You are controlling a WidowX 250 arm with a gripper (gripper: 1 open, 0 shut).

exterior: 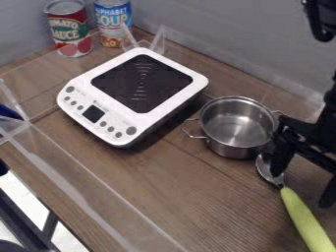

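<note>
A steel pot (237,128) with wire handles stands on the wooden counter. Just below it lies a spoon with a green handle (304,217), its metal head partly under my black gripper (292,159). The gripper is low at the right edge, beside the pot and over the spoon; its fingers are dark and partly out of view, so I cannot tell whether they are open or shut.
A white induction cooker (132,94) sits left of the pot. Two cans, tomato sauce (70,30) and alphabet soup (113,22), stand at the back left. Bare counter (144,192) fills the front.
</note>
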